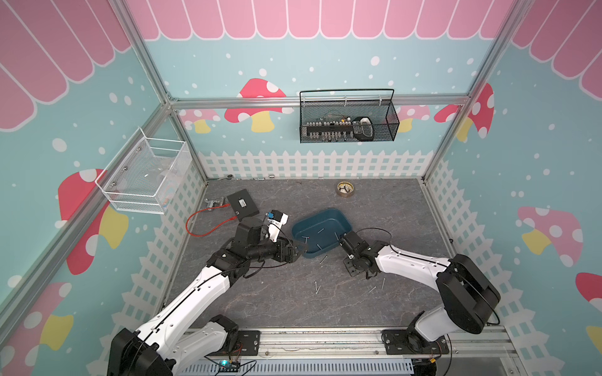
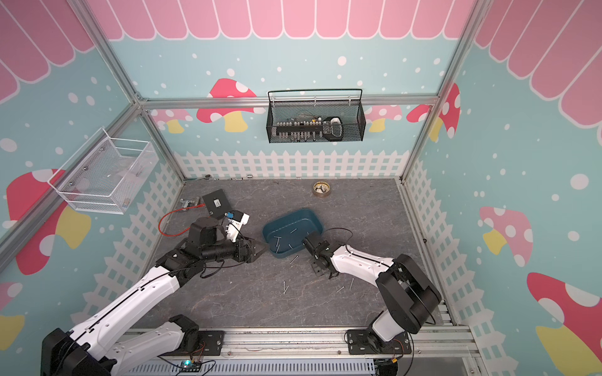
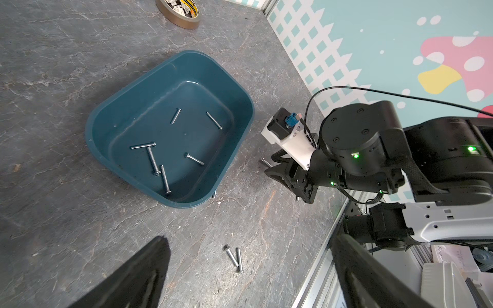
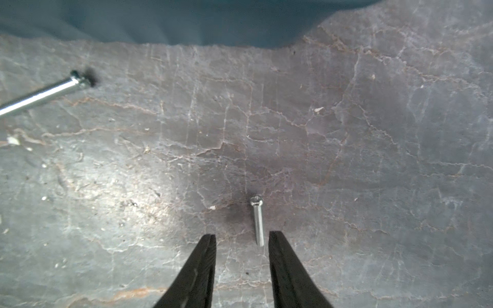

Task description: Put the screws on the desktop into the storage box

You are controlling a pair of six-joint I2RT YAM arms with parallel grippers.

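The teal storage box (image 3: 113, 133) holds several screws. Loose screws lie on the desktop: two close together (image 3: 239, 259) toward the front, and others near the box and to the right. In the right wrist view one screw (image 4: 258, 223) lies just beyond my right gripper, whose fingers are apart with nothing between them; a larger-looking screw (image 4: 36, 97) lies at upper left, near the box wall. My left gripper hangs open at the box's left front, nothing between its fingers.
A tape roll (image 1: 345, 188) stands behind the box. A dark flat case (image 1: 241, 203) with a red cable lies at the back left. Wire baskets hang on the back and left walls. The front middle desktop is mostly clear.
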